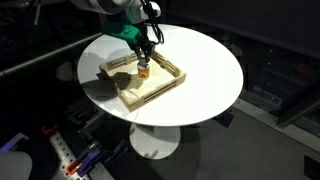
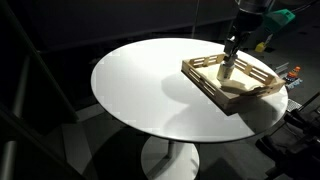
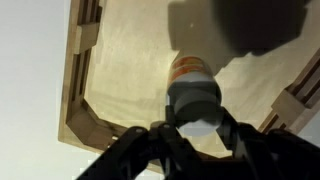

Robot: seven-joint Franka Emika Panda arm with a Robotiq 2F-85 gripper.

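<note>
A small bottle or jar with a white lid and an orange band [image 1: 143, 72] is inside the wooden tray [image 1: 150, 97]. In the wrist view its round pale lid [image 3: 198, 121] sits between my fingertips, and the orange label [image 3: 187, 67] shows beyond it. My gripper is shut on this bottle from above. From the other side, the bottle [image 2: 225, 71] looks upright beneath my gripper [image 2: 229, 55]. Whether its base touches the tray floor cannot be made out.
The low tray walls [image 3: 74, 75] surround the bottle on all sides. A round white table [image 2: 140, 85] carries the tray near its edge, and the rest of its top is clear. Dark floor [image 1: 240, 150] lies beyond.
</note>
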